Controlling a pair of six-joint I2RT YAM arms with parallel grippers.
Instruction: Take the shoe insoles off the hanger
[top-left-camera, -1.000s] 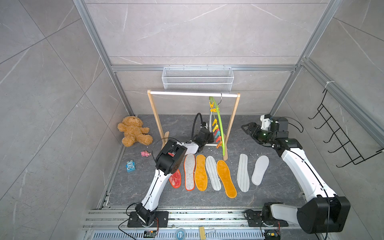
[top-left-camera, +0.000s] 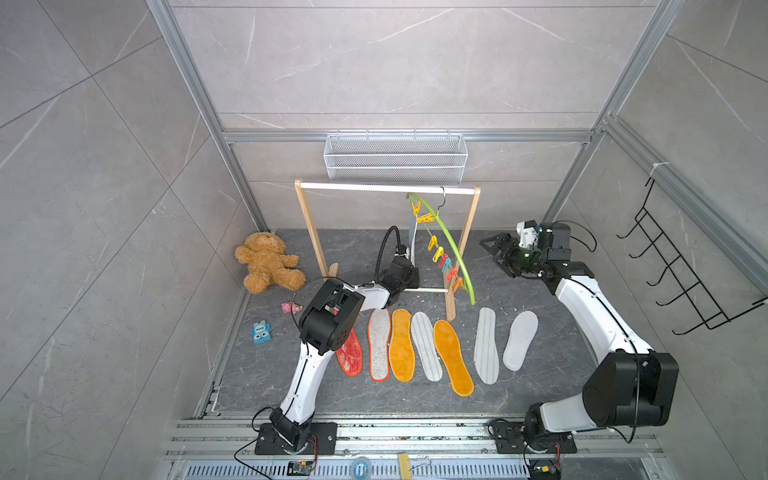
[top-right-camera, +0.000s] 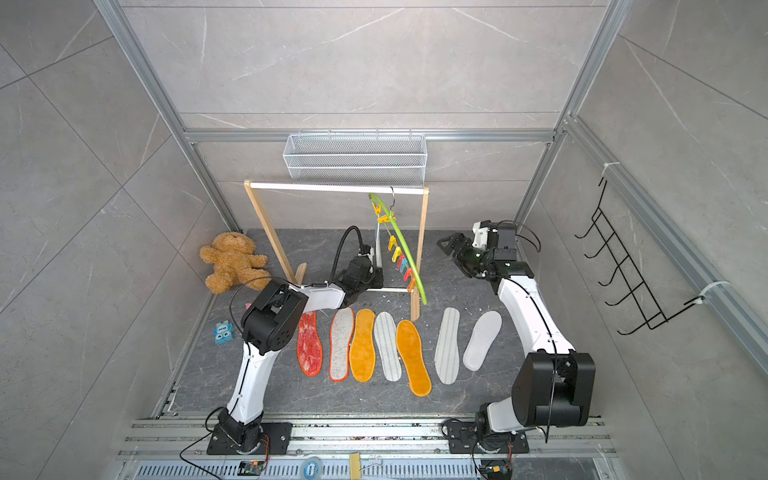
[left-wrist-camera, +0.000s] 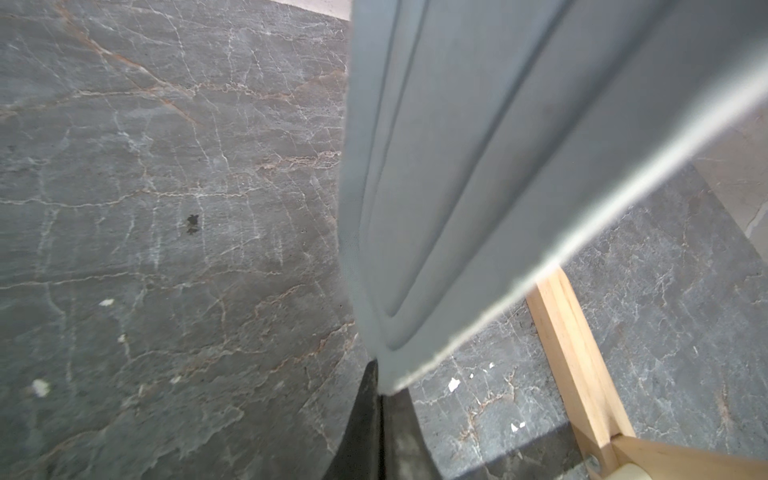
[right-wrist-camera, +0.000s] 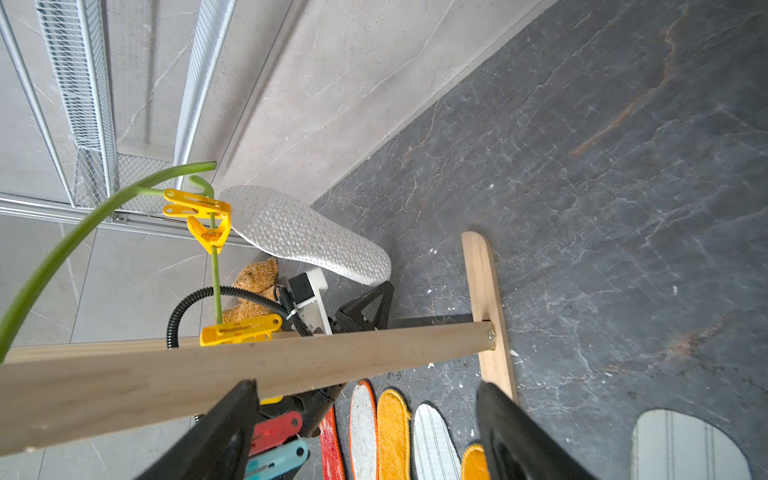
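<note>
A white insole hangs from the green hanger, with yellow clips along it. My left gripper is shut at the insole's lower tip; the insole fills much of the left wrist view. In the top left view the left gripper is inside the rack, left of the hanger. My right gripper stands open to the right of the rack, with nothing between its fingers.
Several insoles lie in a row along the front of the floor. A wooden rack carries the hanger. A teddy bear and small toys sit at the left; a wire basket hangs behind.
My left gripper has moved slightly left, and the hanger has swung and tilted with it. The right arm has shifted a little toward the back.
</note>
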